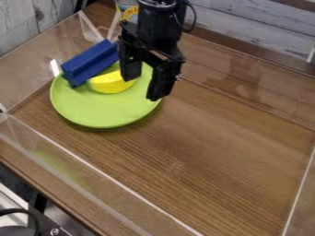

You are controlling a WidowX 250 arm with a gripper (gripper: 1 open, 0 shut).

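Observation:
My black gripper [145,72] hangs over the right part of a green plate [99,112], its fingers apart and open, with nothing seen between them. On the plate, left of the gripper, a yellow curved object [109,85] lies partly hidden behind it. A blue block [87,63] rests at the plate's back left, beside the yellow object.
A can with a yellow label [128,13] stands at the back, mostly hidden by the arm. Clear low walls edge the wooden table [209,161], whose right and front areas are bare.

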